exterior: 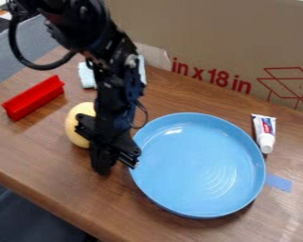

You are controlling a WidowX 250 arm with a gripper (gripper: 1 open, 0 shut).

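Note:
My black gripper (pixel 106 151) is low over the wooden table, between a pale yellow round object (pixel 80 123) and the blue plate (pixel 199 170). It covers part of the yellow object, which sits just behind it on the left. Whether the fingers are open or shut, or have anything between them, is hard to tell in the dark shapes.
A red block (pixel 34 97) lies at the left, a light cloth (pixel 86 75) behind the arm. A toothpaste tube (pixel 265 132) lies right of the plate, near blue tape (pixel 278 182). A cardboard panel (pixel 242 47) stands at the back.

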